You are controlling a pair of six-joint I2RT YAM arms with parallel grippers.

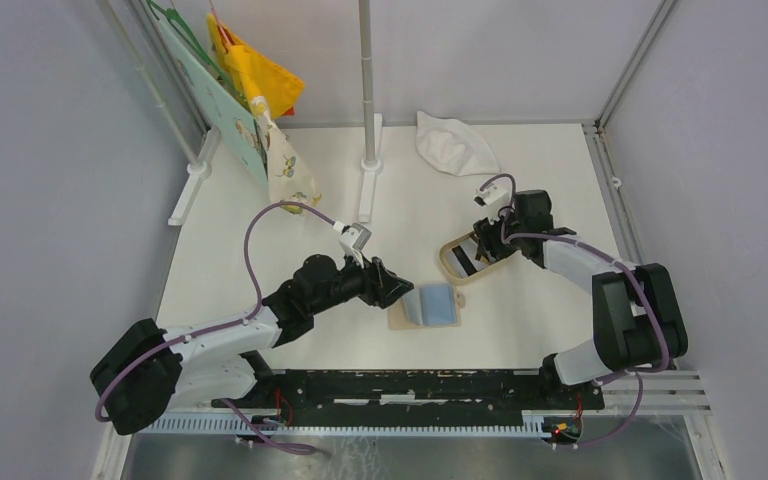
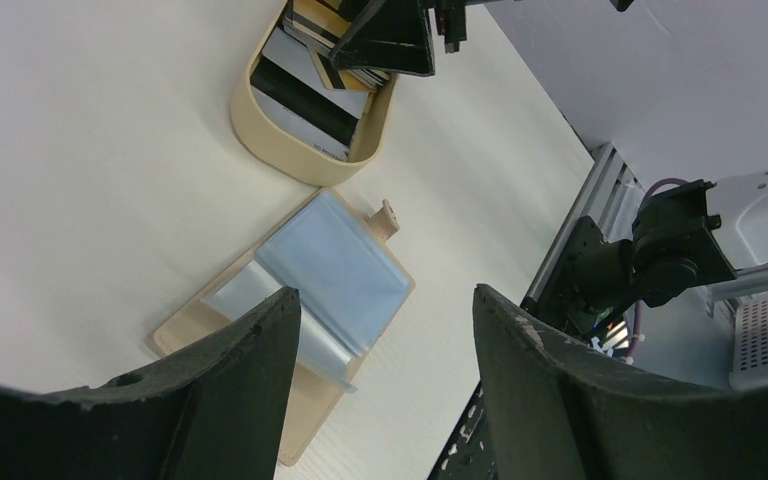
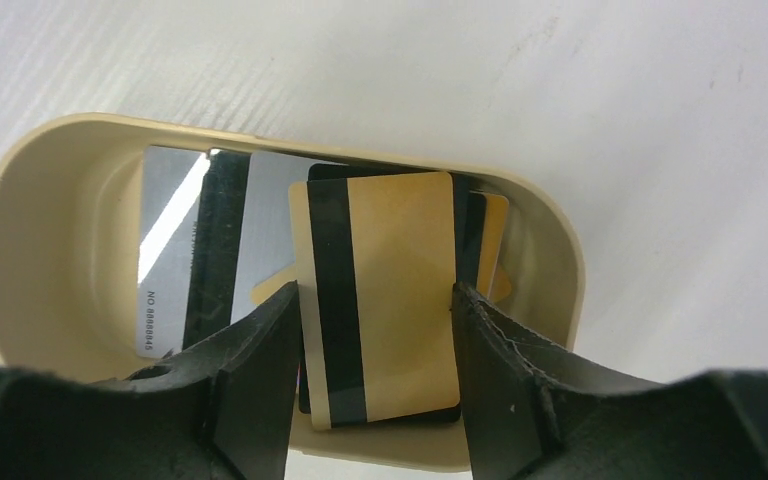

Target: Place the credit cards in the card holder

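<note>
In the right wrist view a gold card (image 3: 405, 290) with a black stripe lies over other cards in the cream tray (image 3: 50, 250). My right gripper is down at the tray, one fingertip at each long edge of that card. Whether the fingers press on it cannot be told. A silver card (image 3: 168, 250) with a dark stripe lies beside the stack. The card holder (image 2: 335, 255), a wooden board with blue and whitish panels, rests on the table in the left wrist view. Over its left side my left gripper (image 1: 385, 290) stands open and empty.
The tray stands just behind the holder, close to its corner. A white cloth (image 1: 455, 145) lies at the back of the table. Hanging clothes (image 1: 265, 85) and a pole (image 1: 368, 90) are at the back left. Table right of the holder is clear.
</note>
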